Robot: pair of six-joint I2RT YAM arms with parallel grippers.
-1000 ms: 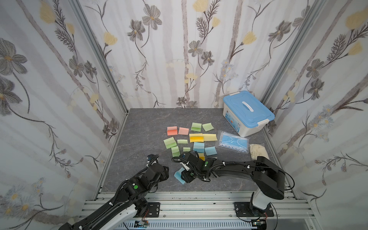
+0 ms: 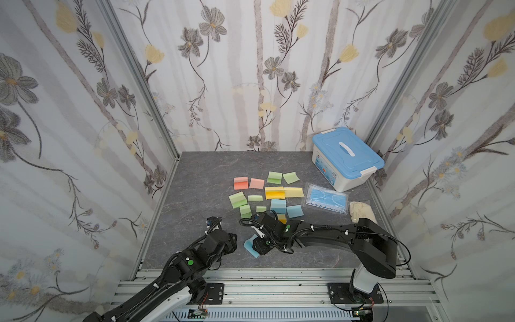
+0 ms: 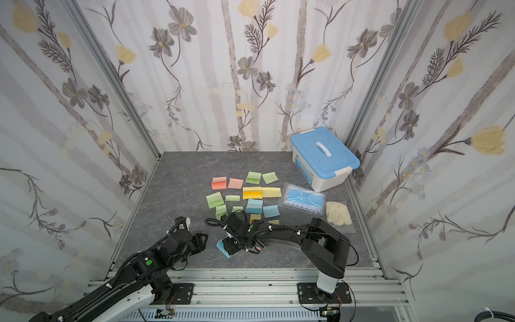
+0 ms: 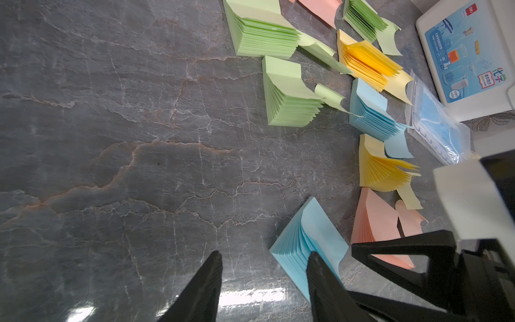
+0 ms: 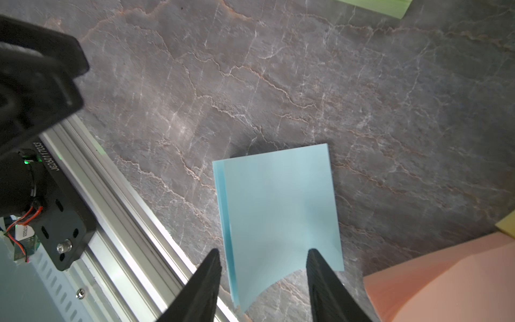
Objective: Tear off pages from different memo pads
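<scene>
A blue memo pad lies near the front edge under my right gripper, whose open fingertips straddle the pad's lower part in the right wrist view. My left gripper hovers to the pad's left; I cannot tell from the frames whether anything is between its fingers, which stand apart in its wrist view. A pink pad (image 4: 375, 220) with a loose sheet sits beside the blue one. Behind are green pads (image 4: 289, 102), a yellow pad (image 4: 364, 59), another blue pad (image 4: 370, 112) and an ochre pad (image 4: 378, 163), several with single sheets beside them.
A lidded box (image 2: 346, 155) stands at the back right, with a clear pouch (image 2: 326, 197) in front of it and a beige bag (image 3: 338, 213) at the right edge. The table's left part (image 2: 187, 187) is clear.
</scene>
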